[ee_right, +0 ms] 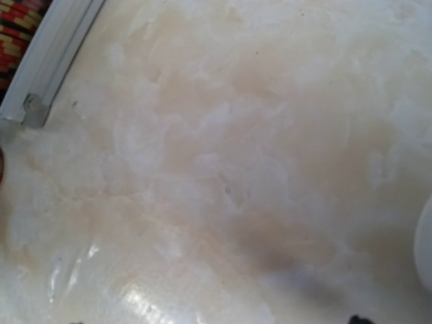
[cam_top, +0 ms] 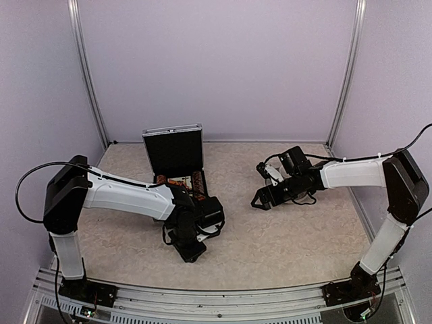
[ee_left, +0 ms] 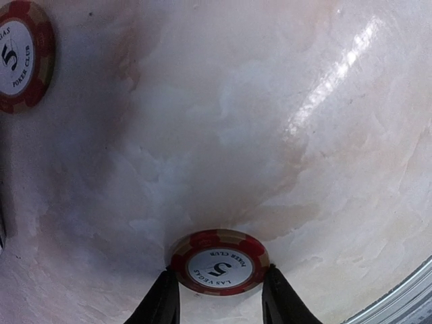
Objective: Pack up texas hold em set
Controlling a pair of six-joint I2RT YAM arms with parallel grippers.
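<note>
In the left wrist view a red-and-tan poker chip (ee_left: 220,267) with a white centre marked 5 sits between the fingertips of my left gripper, which is shut on its edges. It is at or just above the table; which, I cannot tell. A matching chip (ee_left: 17,57) lies flat at the upper left. The black-lined case (cam_top: 174,152) stands with its lid up behind my left arm, its chip rows (cam_top: 198,183) partly visible. Over bare table to the right, my right gripper (cam_top: 262,201) is open, with only its fingertips (ee_right: 360,319) showing in its wrist view.
The case's metal edge (ee_right: 57,54) crosses the upper left of the right wrist view. A white rounded object (ee_right: 425,246) enters at the right edge. My left arm (cam_top: 131,196) hides part of the table before the case. The table's centre (cam_top: 270,243) is clear.
</note>
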